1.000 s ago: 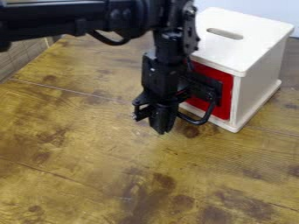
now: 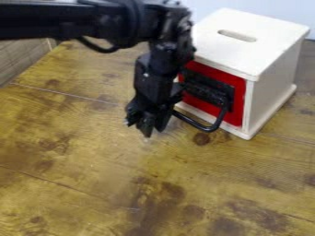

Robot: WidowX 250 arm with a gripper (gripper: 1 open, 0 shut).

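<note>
My black gripper (image 2: pixel 147 123) hangs low over the wooden table, left of a white box (image 2: pixel 272 74) with a red front panel (image 2: pixel 234 86). A black appliance-like fixture with a curved black handle (image 2: pixel 216 118) is on that red front, the handle reaching out toward the gripper. The fingertips are dark and small; I cannot tell whether they are open or shut.
The box has a slot in its top and stands at the back right. The table (image 2: pixel 87 175) is bare across the front and left. A tiled or panelled edge shows at the far left.
The gripper has moved left, away from the handle and the red front, and has turned slightly.
</note>
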